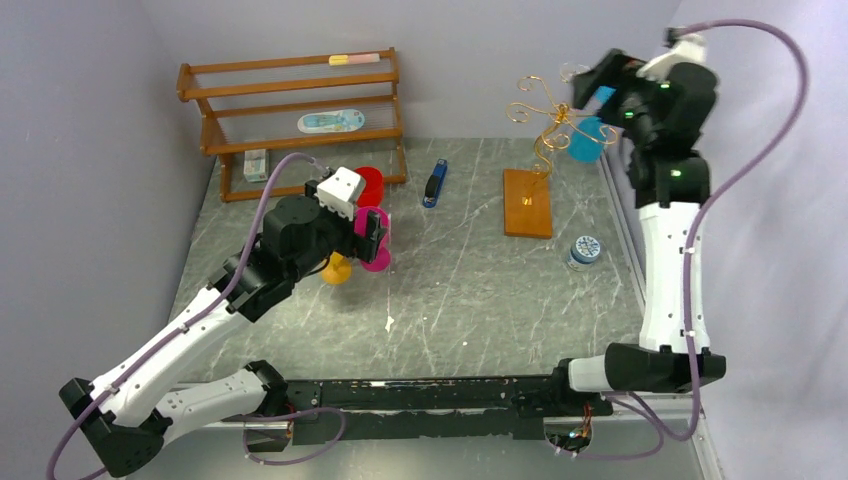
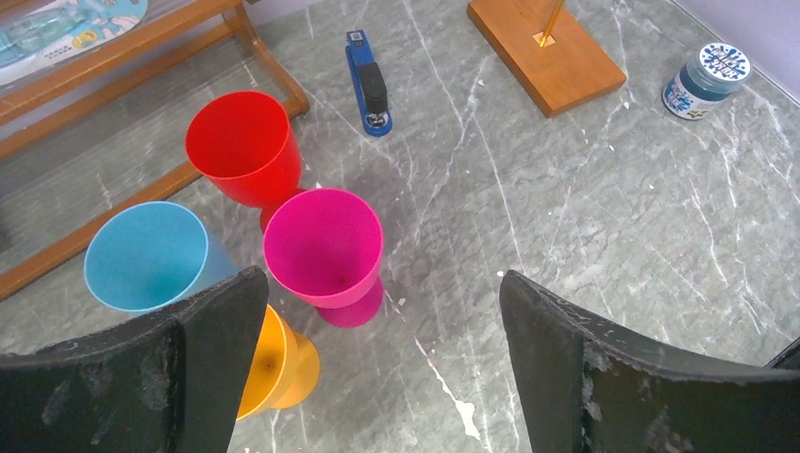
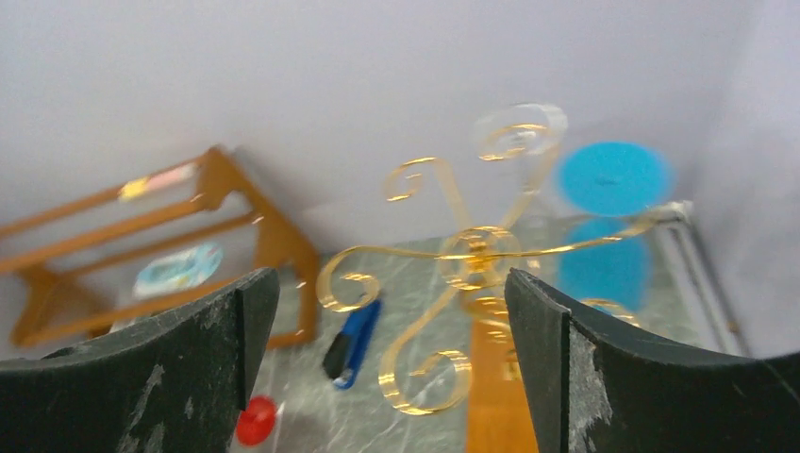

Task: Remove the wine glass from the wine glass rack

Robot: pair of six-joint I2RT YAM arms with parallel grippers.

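The gold wine glass rack (image 1: 560,112) stands on its wooden base (image 1: 527,205) at the back right, with a clear glass on one arm and a blue glass (image 3: 613,175) at its right side. My right gripper (image 1: 598,95) is open, raised beside the rack; the rack's curled arms appear ahead of its fingers in the right wrist view, which is blurred. My left gripper (image 1: 358,232) hangs open above the pink (image 2: 321,236), red (image 2: 241,142), light blue (image 2: 141,255) and yellow (image 2: 292,373) cups.
A wooden shelf (image 1: 280,86) stands at the back left with small items on it. A blue stapler (image 1: 434,183) and a small jar (image 1: 583,252) lie on the marble top, whose middle and front are clear.
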